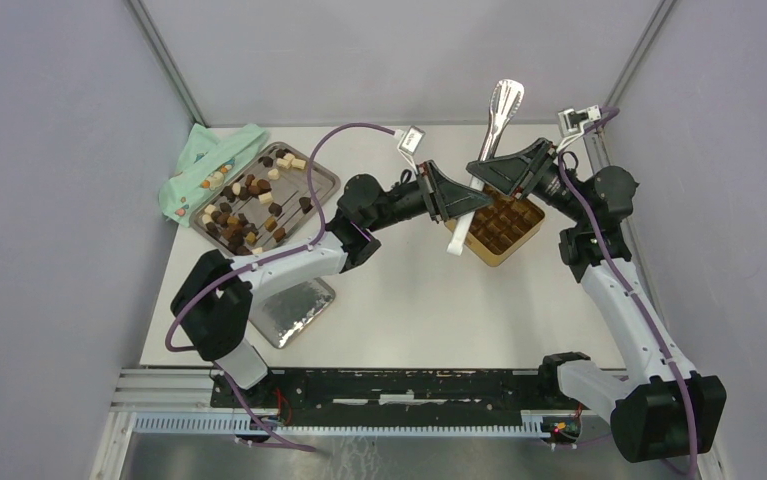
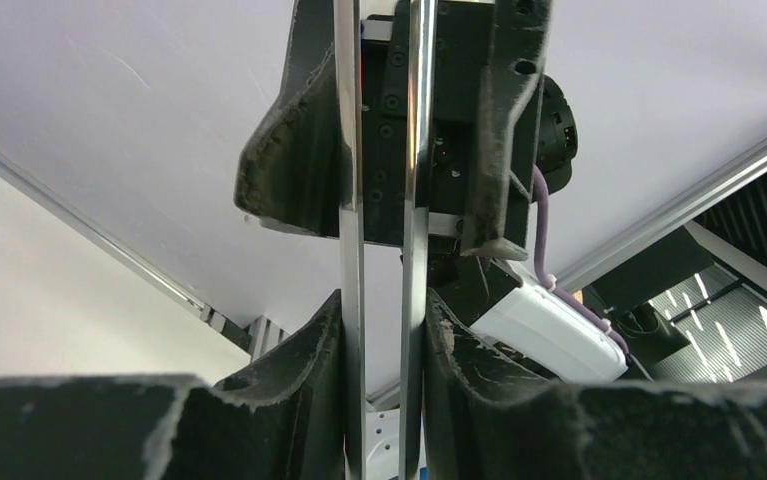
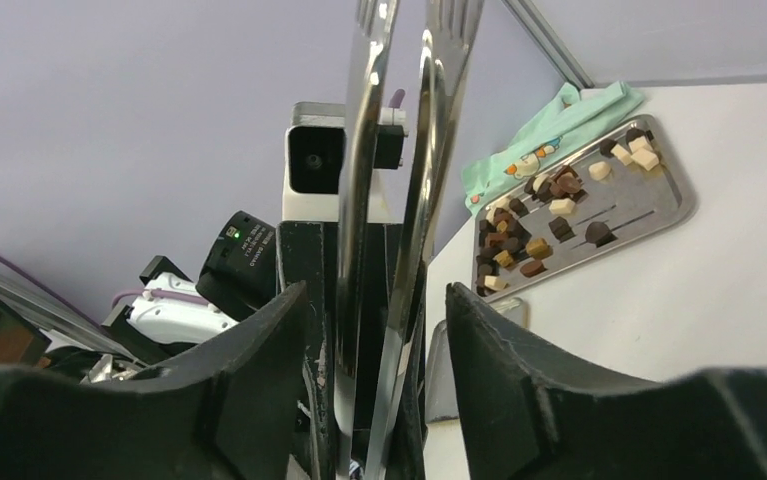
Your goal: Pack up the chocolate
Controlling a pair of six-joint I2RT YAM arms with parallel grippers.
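Observation:
Steel tongs (image 1: 503, 105) (image 3: 414, 220) are held upright between both arms over the table's right half. My left gripper (image 1: 449, 205) is shut on their lower part. My right gripper (image 1: 504, 170) is around the tongs higher up, its fingers standing partly open, apart from the metal in the right wrist view. Beneath them is a gold compartment box (image 1: 514, 233), partly hidden. A steel tray (image 1: 319, 195) (image 3: 659, 200) of dark, brown and white chocolates lies at the back left.
A green cloth (image 1: 184, 180) lies beside the chocolate tray. An empty metal tray (image 1: 294, 315) sits at the front left, partly under the left arm. The front middle of the table (image 1: 439, 320) is clear. Walls border the table.

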